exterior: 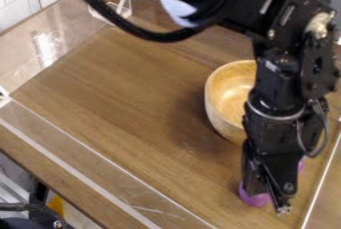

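Observation:
My black gripper (273, 188) is low over the front right of the wooden table, pointing down. Under and behind its fingers lies a purple object (252, 195), mostly hidden by them, with another bit of purple at its right. Whether anything sits between the fingertips cannot be seen. A light wooden bowl (226, 92) stands just behind the gripper, partly covered by the arm.
The wooden table (107, 99) is clear on the left and middle. Clear plastic panels line its far left edge. A white object (180, 9) is behind the arm at the back. The table's near edge runs along the lower left.

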